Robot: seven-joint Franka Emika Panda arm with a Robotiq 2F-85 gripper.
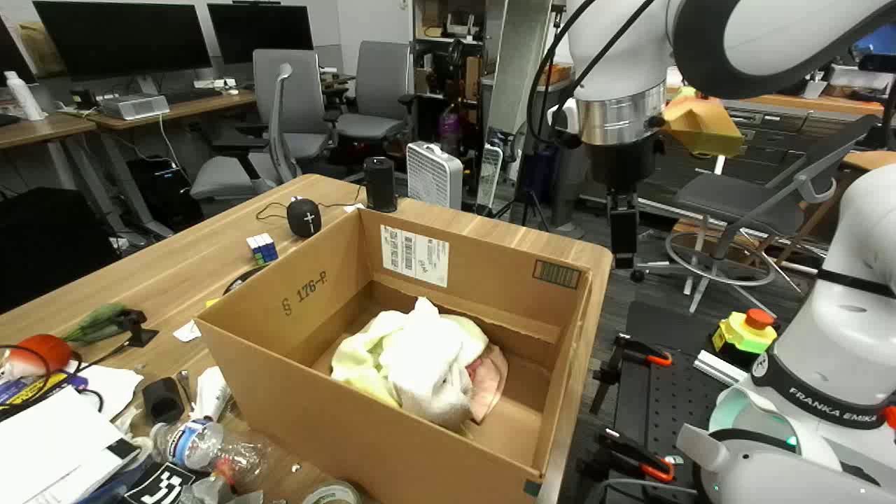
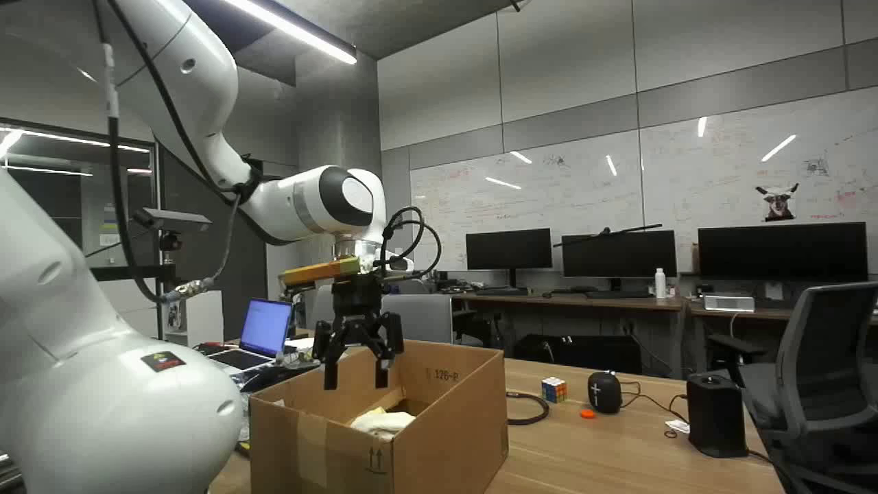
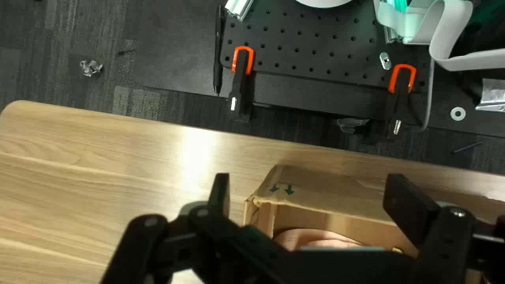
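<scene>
An open cardboard box (image 1: 361,420) stands on the wooden table, with a bundle of soft cloth items (image 1: 428,357) in it, white, pale yellow and pink. In exterior view 2 only the top of the white and yellow cloth (image 2: 385,421) shows over the box wall (image 2: 448,428). My gripper (image 2: 356,374) is open above the box, pointing down, with nothing between its fingers. From the wrist, the gripper spans the box edge, and a pink piece of cloth (image 3: 312,236) lies below inside the box; the gripper's body hides the rest.
Beside the box are a puzzle cube (image 2: 553,390), a round black speaker (image 2: 605,392) and a taller black speaker (image 2: 716,416). A plastic bottle (image 1: 206,445), papers and cables clutter the table's near left. Bare tabletop (image 3: 94,189) lies beside the box.
</scene>
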